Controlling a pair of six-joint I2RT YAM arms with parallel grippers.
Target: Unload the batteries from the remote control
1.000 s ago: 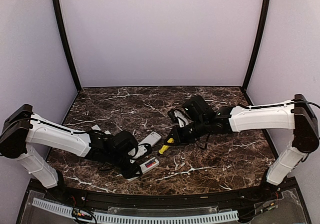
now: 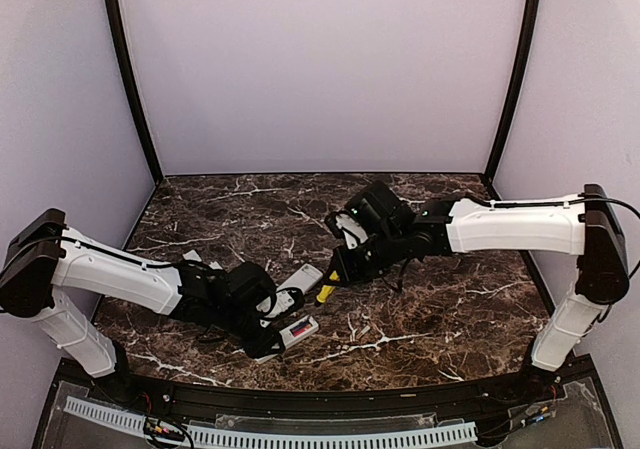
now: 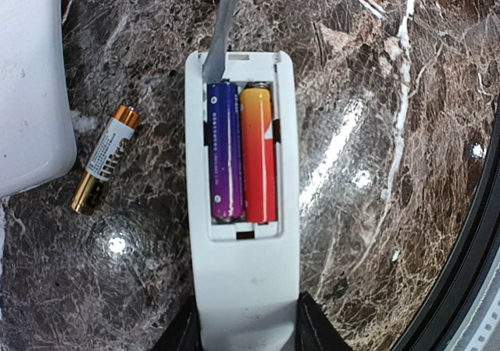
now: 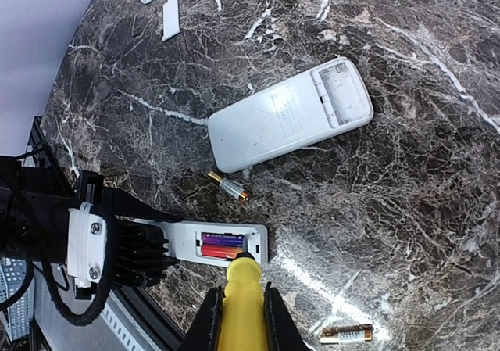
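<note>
A slim white remote (image 3: 244,281) lies with its battery bay uncovered, my left gripper shut on its lower end. Inside the bay sit a purple battery (image 3: 225,152) and a red-orange battery (image 3: 258,159), side by side. My right gripper is shut on the yellow handle (image 4: 244,300) of a screwdriver-like tool. In the left wrist view its grey metal blade (image 3: 225,23) reaches to the top left corner of the bay, by the purple battery's upper end; whether it touches the battery I cannot tell.
A wider white remote (image 4: 273,120) with an empty bay lies behind. One loose battery (image 4: 229,187) is between the remotes, another loose battery (image 4: 346,334) to the right. Two white covers (image 4: 170,19) lie at the far left. The table's right side is otherwise clear.
My right gripper has moved a little to the left with the yellow tool, closer to the held remote. The left arm and the remote have stayed still.
</note>
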